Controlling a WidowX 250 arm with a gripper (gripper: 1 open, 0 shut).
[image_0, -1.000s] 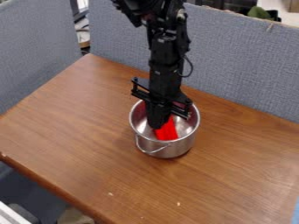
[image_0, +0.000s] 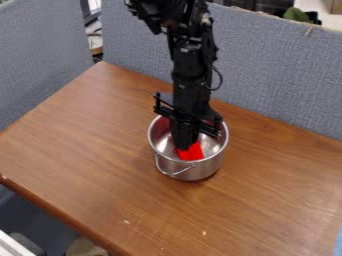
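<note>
A silver metal pot (image_0: 187, 170) with a wire handle stands on the wooden table, right of the middle of the view. A red object (image_0: 191, 152) lies inside it. My black gripper (image_0: 183, 140) reaches down into the pot from above, over the red object. Its fingertips are mostly hidden by dark parts and the pot, so I cannot see whether anything is between them.
The wooden table (image_0: 94, 150) is clear to the left, front and right of the pot. Grey padded walls (image_0: 274, 70) border it at the back and left, and the table's edge runs along the lower left.
The arm and gripper have shifted very slightly inside the pot. The pot stands where it was.
</note>
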